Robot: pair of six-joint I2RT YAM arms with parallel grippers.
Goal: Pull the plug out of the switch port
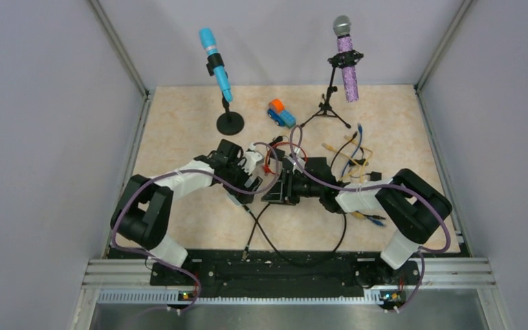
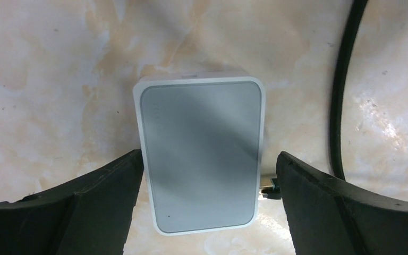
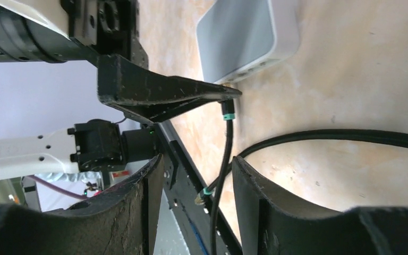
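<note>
The switch is a white box with a grey top (image 2: 202, 154), flat on the table. In the left wrist view, my left gripper is open with its fingers on either side of the box. At the box's right side the black plug (image 2: 271, 192) shows a gold-coloured end against the wall, partly covered by a finger; how deep it sits I cannot tell. In the right wrist view the plug (image 3: 227, 107) with its teal-banded cable hangs below a left-gripper finger (image 3: 159, 90). My right gripper is open, apart from the switch (image 3: 239, 37), holding nothing.
A second black cable (image 3: 340, 135) crosses the plug's cable near the table's front edge. Loose coloured cables (image 1: 357, 161) lie at the right, near the right arm. Behind stand a blue microphone (image 1: 216, 65), a purple microphone (image 1: 347, 69) and a toy car (image 1: 281, 113).
</note>
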